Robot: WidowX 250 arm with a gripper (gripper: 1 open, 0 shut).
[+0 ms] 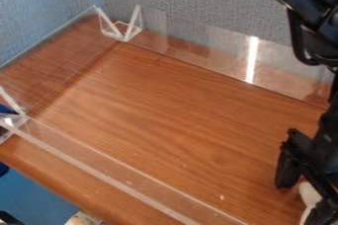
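My black gripper [297, 170] is low at the right edge of the camera view, over the wooden tabletop [172, 120]. A white object [310, 199] lies just below and partly behind it, cut off by the frame. The gripper's fingers are dark and overlap the arm, so whether they touch the white object is unclear.
Clear plastic walls [199, 41] with white corner brackets [119, 30] border the wooden surface. The middle of the surface is bare. A blue floor or surface [34, 199] shows at the lower left, and grey panels stand behind.
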